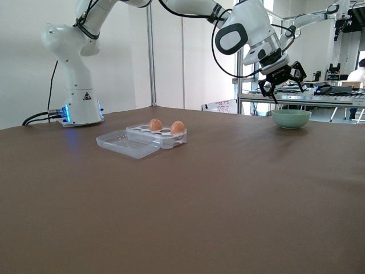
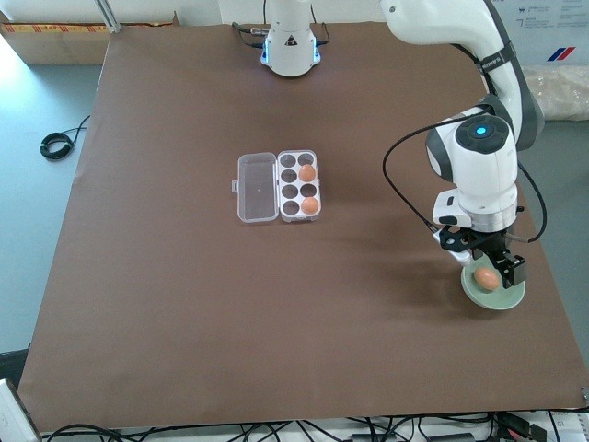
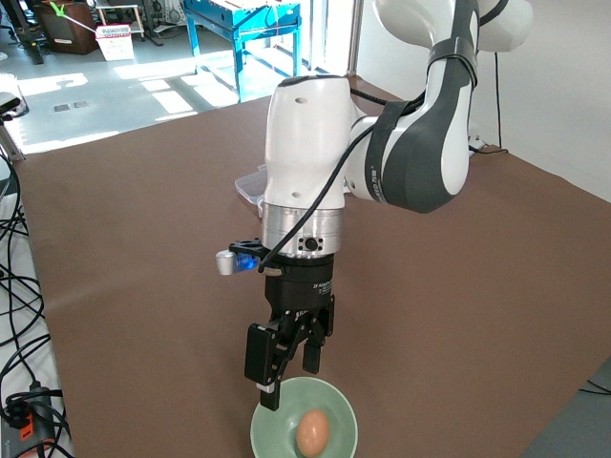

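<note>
A green bowl holds one egg. My black gripper is just above the bowl, its fingers apart with nothing seen between them. A clear plastic egg carton with its lid folded open lies mid-table, holding two eggs, one toward one end and another toward the other. In the right view my arm mostly hides the carton.
The brown table is otherwise mostly clear. My arm's base stands at the back edge. Cables and equipment lie off the table's edge.
</note>
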